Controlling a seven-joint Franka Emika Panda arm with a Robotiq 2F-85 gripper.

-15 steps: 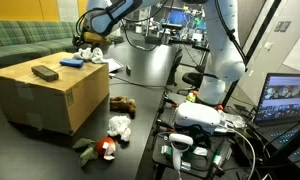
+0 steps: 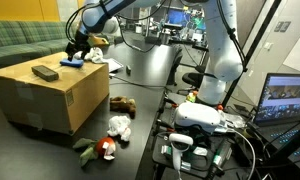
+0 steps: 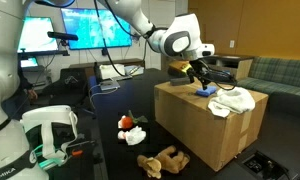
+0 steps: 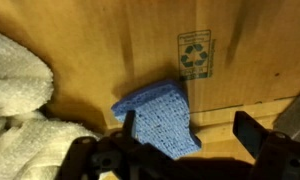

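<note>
A blue textured cloth or sponge (image 4: 162, 120) lies on the cardboard box (image 4: 120, 45), with a recycling mark printed beside it. In the wrist view my gripper is open, its dark fingers on either side of the blue thing and nothing held. From exterior view 1, the gripper (image 2: 74, 47) hangs above the blue thing (image 2: 71, 63), close to the box top. Exterior view 2 also has the blue thing (image 3: 205, 91) on the box, behind a white cloth (image 3: 233, 100). Whether the fingers touch it cannot be told.
White cloth (image 4: 20, 75) lies close on the left in the wrist view. A dark block (image 2: 45, 73) sits near the box's other end. On the black tabletop are a brown soft toy (image 3: 164, 160), a white crumpled thing (image 2: 119, 126) and a red ball (image 2: 107, 147).
In exterior view 1 my gripper has come left and down, from above the white cloth to above the blue thing. The objects on the box and floor look unmoved.
</note>
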